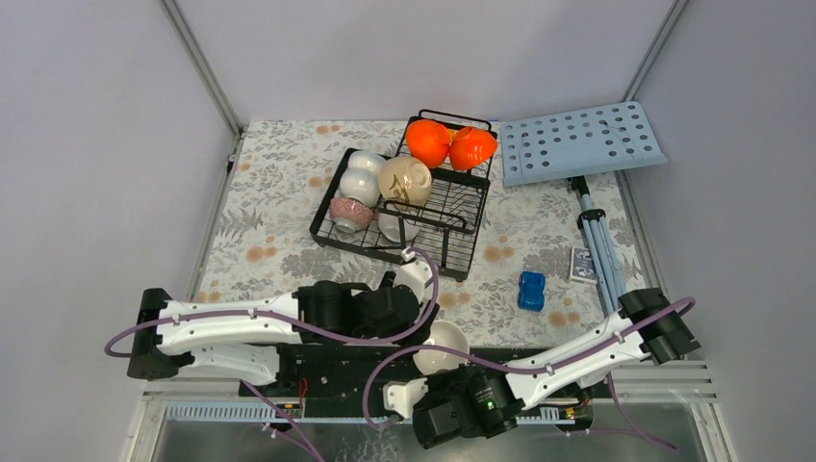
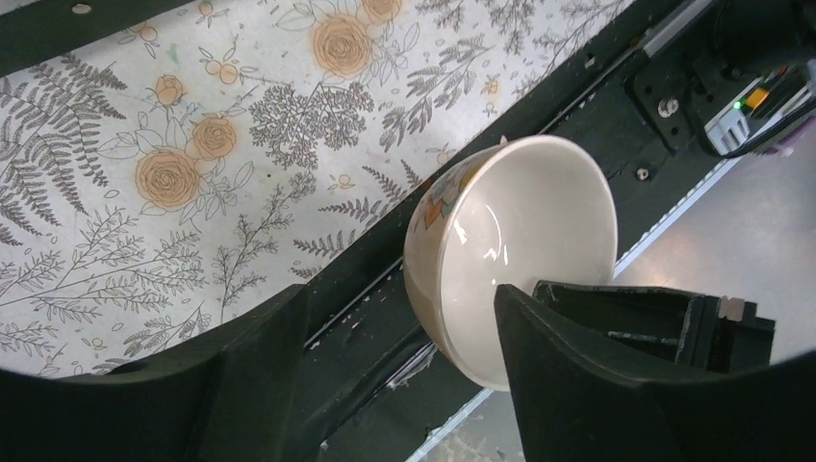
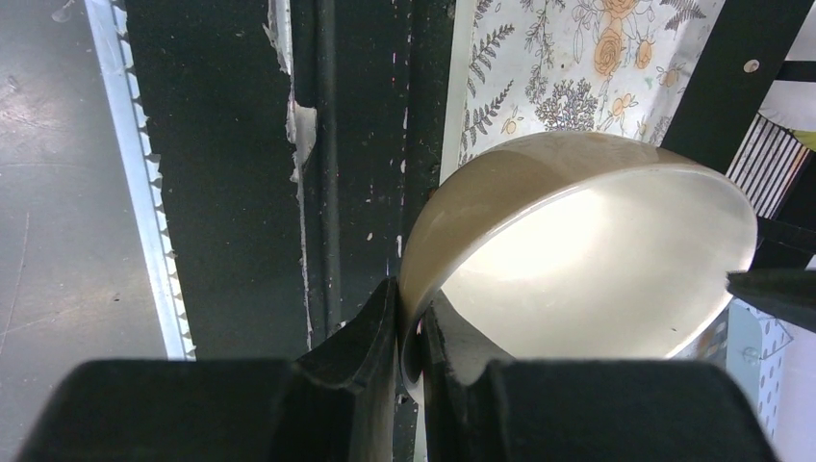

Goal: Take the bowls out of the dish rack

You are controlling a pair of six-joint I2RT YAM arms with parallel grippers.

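Observation:
A white bowl (image 1: 443, 345) with a beige outside is held tilted at the table's front edge. My right gripper is shut on its rim, one finger outside the wall and one inside. My left gripper stands open by the bowl's other side; its right finger overlaps the bowl in the left wrist view, and contact cannot be told. In the right wrist view a dark fingertip (image 3: 775, 294) of the left gripper points at the bowl's far rim. The black dish rack (image 1: 452, 207) holds white bowls (image 1: 360, 186), a pink bowl (image 1: 352, 214), a cream bowl (image 1: 405, 180) and orange bowls (image 1: 428, 142).
Right of the rack lie a blue object (image 1: 531, 291) and a small box (image 1: 582, 265). A pale blue perforated board (image 1: 584, 142) and folded tripod legs (image 1: 601, 250) take up the right side. The table's left part is clear.

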